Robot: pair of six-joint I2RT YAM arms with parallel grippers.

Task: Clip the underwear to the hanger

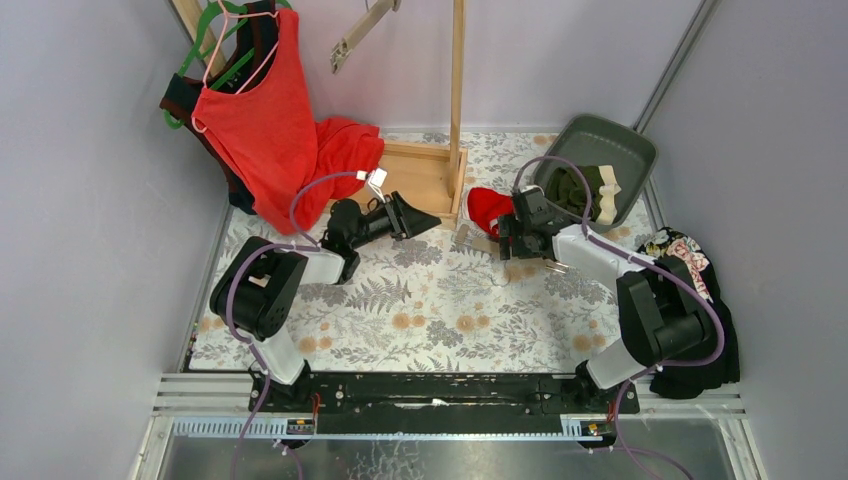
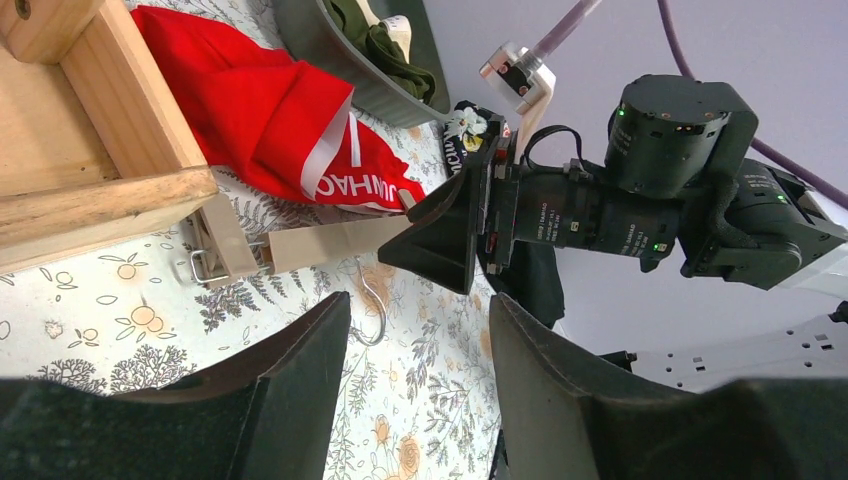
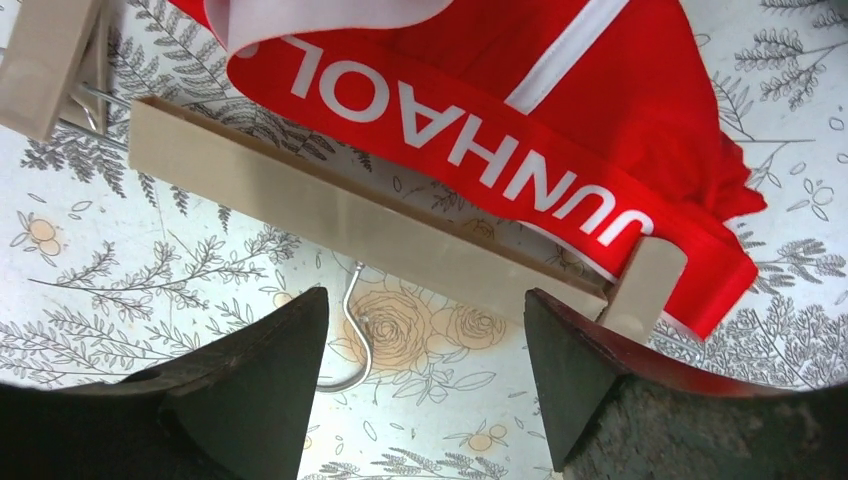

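Red underwear (image 2: 255, 110) with a white-lettered waistband (image 3: 480, 150) lies on the floral mat, right of the wooden frame. Along its near edge lies a beige clip hanger (image 3: 370, 215), its metal hook (image 3: 360, 345) pointing toward the front. My right gripper (image 1: 515, 236) hovers low over the hanger, fingers open, nothing between them; the waistband's end lies by the hanger's right clip (image 3: 645, 280). My left gripper (image 1: 413, 222) is left of the hanger with fingers apart and empty.
A wooden stand's base (image 1: 405, 170) is behind. A grey bin (image 1: 630, 150) with green cloth sits back right, dark floral clothing (image 1: 700, 370) at the right edge. Red and dark tops hang at left. The mat's front is clear.
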